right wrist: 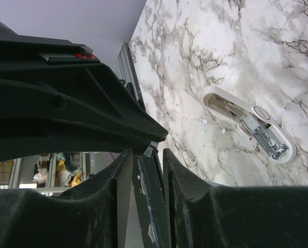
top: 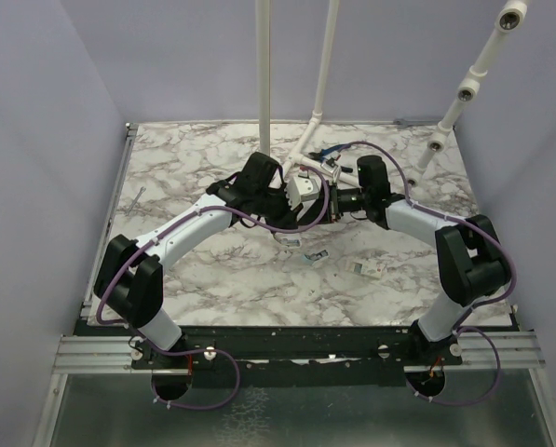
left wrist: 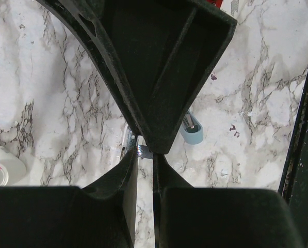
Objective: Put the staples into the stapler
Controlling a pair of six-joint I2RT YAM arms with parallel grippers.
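Observation:
A small silver strip of staples [left wrist: 145,152] is pinched in my left gripper, which is shut on it. The same silver piece [right wrist: 151,150] shows at the tip of the left finger [right wrist: 128,121] in the right wrist view. My right gripper is part open, its fingertips on either side of the piece; whether they touch it I cannot tell. On the table beyond lies the white stapler [right wrist: 288,153], opened out, its metal channel facing up. The top view has both grippers close together, with the stapler [top: 289,239] just in front of them.
A light-blue object [left wrist: 193,137] with a metal inside lies beside the stapler. Pale small items [top: 364,268] rest further right, and a white round object [left wrist: 4,165] is at the left wrist view's edge. The front left of the table is clear.

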